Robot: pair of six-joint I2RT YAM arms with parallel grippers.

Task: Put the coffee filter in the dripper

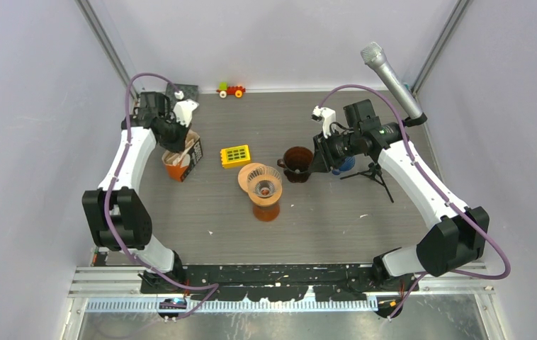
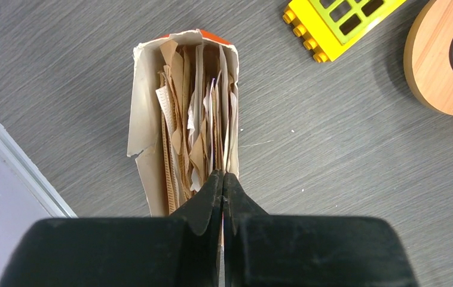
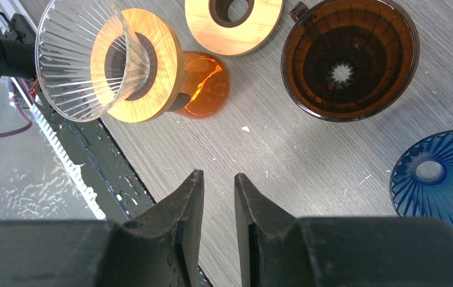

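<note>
Brown and white paper coffee filters (image 2: 199,113) stand packed in an open-topped box (image 2: 142,107), which is orange and black outside (image 1: 175,170). My left gripper is shut over the near part of the box; its fingertips overlap the filter edges, and I cannot tell whether they touch paper. A clear ribbed dripper (image 3: 80,60) sits in a wooden collar above an orange glass base (image 3: 207,86). Beside it are a brown dripper (image 3: 351,57) with a handle and a blue ribbed dripper (image 3: 442,179). My right gripper is part open, with bare table between its fingers.
A wooden ring (image 1: 246,176) lies by the clear dripper, and a yellow block (image 1: 235,156) stands between it and the filter box. A small toy car (image 1: 231,91) is at the back wall. A black tripod (image 1: 379,176) stands near my right arm. The front-left table is clear.
</note>
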